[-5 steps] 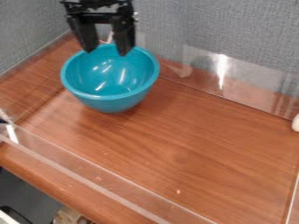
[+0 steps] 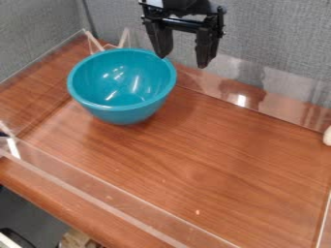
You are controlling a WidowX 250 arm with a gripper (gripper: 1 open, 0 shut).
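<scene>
A teal plastic bowl sits on the wooden table toward the back left, empty as far as its inside shows. My black gripper hangs above and just right of the bowl's back rim, its two fingers spread apart with nothing between them.
Clear low walls edge the wooden table, with a grey textured panel behind. A small white object is at the right edge. The middle and right of the table are bare.
My gripper has moved right, from over the bowl's back left to over its back right, staying open. The bowl looks unmoved.
</scene>
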